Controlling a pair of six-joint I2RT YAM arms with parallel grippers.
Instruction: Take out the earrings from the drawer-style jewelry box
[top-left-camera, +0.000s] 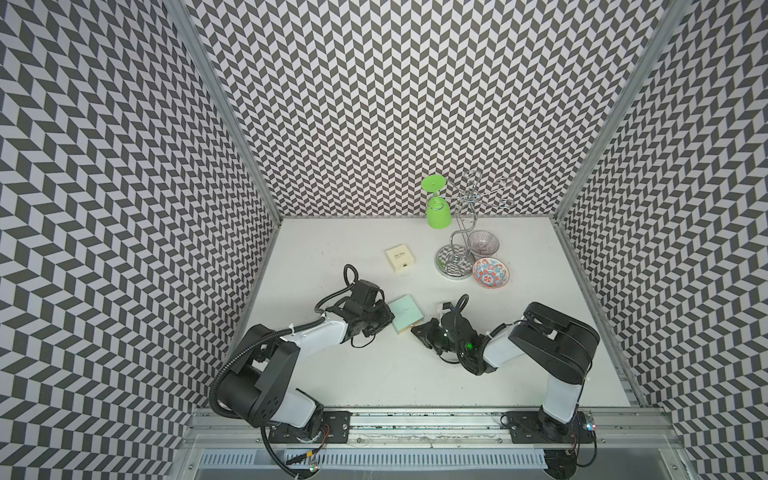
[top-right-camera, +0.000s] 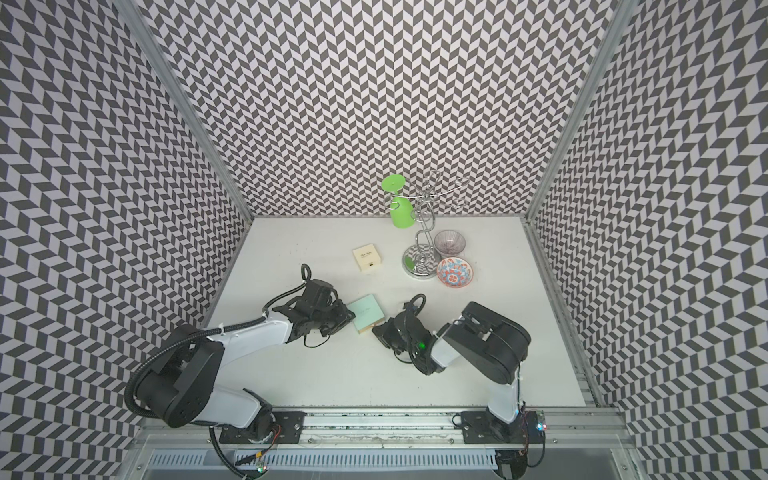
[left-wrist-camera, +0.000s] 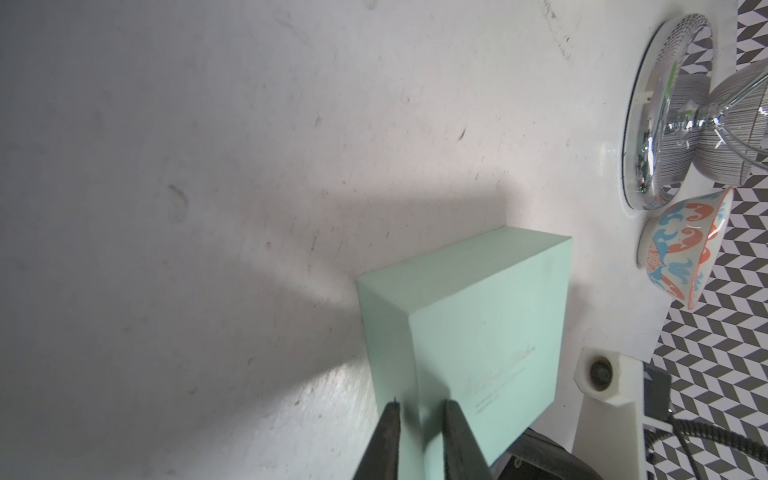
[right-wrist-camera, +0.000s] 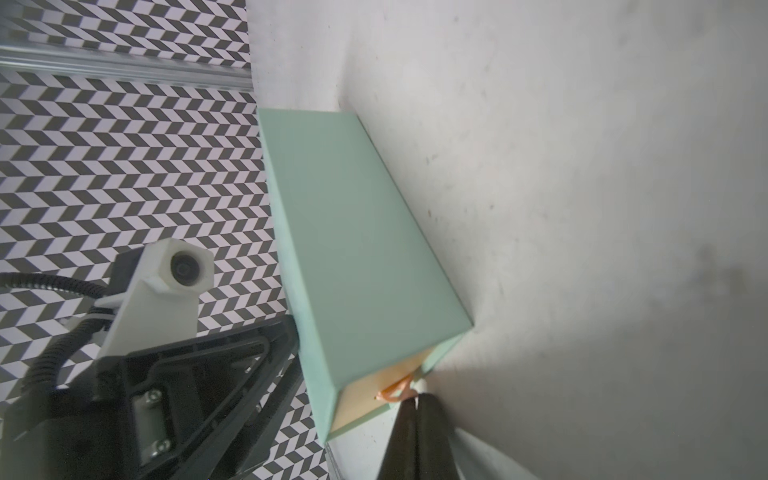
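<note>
A mint-green drawer-style jewelry box (top-left-camera: 406, 313) lies on the table between my two grippers. My left gripper is shut on one end of that box (left-wrist-camera: 488, 336), its fingers either side of a corner. In the right wrist view the adjacent side of the box (right-wrist-camera: 368, 248) shows the beige drawer front (right-wrist-camera: 360, 402), flush inside its sleeve, with a small orange ribbon tab (right-wrist-camera: 393, 390). My right gripper is shut with its fingertips right at the tab; whether any ribbon is pinched between them cannot be made out. The earrings are out of sight.
Behind stands a small cream box (top-left-camera: 400, 257). Farther right are a metal stand (top-left-camera: 454, 261) with a green cup (top-left-camera: 438, 212), a patterned bowl (top-left-camera: 490, 273) and a clear ribbed bowl (top-left-camera: 483, 242). The table's front and left are clear.
</note>
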